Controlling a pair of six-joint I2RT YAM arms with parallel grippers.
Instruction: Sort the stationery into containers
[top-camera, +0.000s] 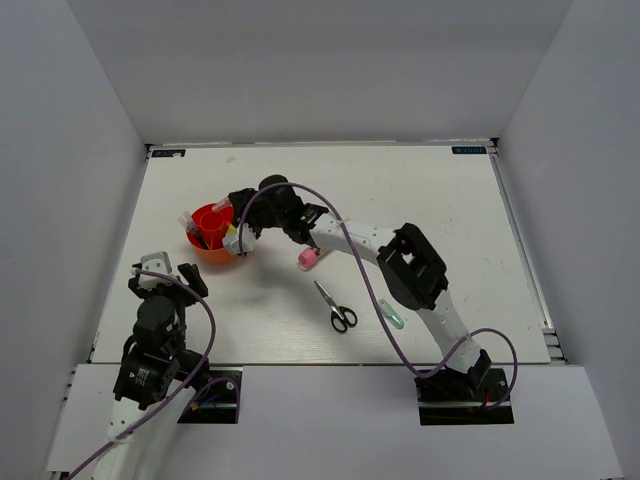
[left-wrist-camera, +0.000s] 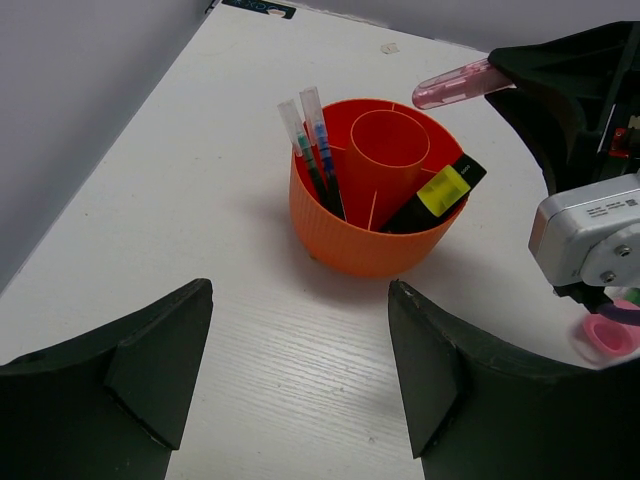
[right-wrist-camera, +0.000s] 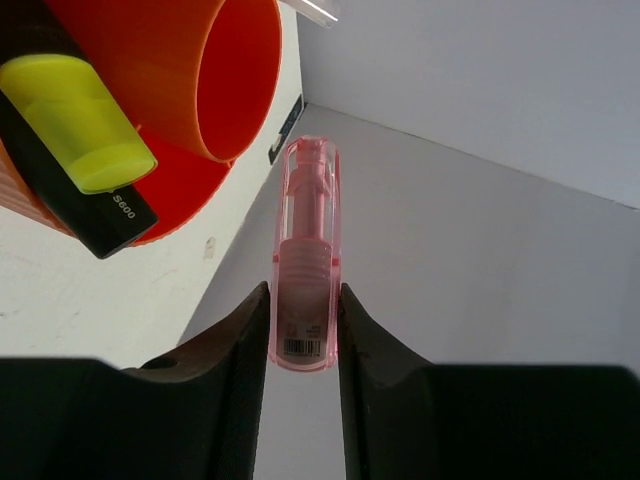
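Observation:
An orange round organizer (top-camera: 216, 254) stands at the back left of the white table, holding two pens (left-wrist-camera: 322, 150) and a black item with a yellow part (right-wrist-camera: 80, 125). My right gripper is shut on a pink translucent item (right-wrist-camera: 305, 230), held above the organizer's right side. My left gripper stands open at the front left, empty, with the organizer beyond it. On the table lie scissors (top-camera: 338, 314), a pink-capped item (top-camera: 308, 258) partly under the right arm, and a small pale green item (top-camera: 391, 314).
The table (top-camera: 455, 210) is otherwise clear at the right and back. Grey walls border it at the sides and back. The right arm spans the middle of the table.

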